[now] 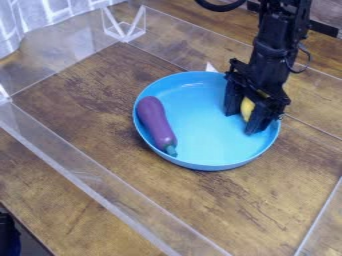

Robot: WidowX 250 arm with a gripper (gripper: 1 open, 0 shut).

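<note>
A blue plate (201, 140) rests on the wooden table. On its left side lies a purple eggplant toy (155, 122) with a teal tip pointing toward the front. At the plate's right side, a small yellow object (246, 110) shows between the dark fingers of my gripper (250, 108), which is shut on it. The gripper reaches down from the top of the view and hides much of that object.
Wooden tabletop (80, 110) is clear to the left and in front of the plate. Clear plastic edges run along the left side and lower right. A white wire-like piece (123, 30) stands at the back left.
</note>
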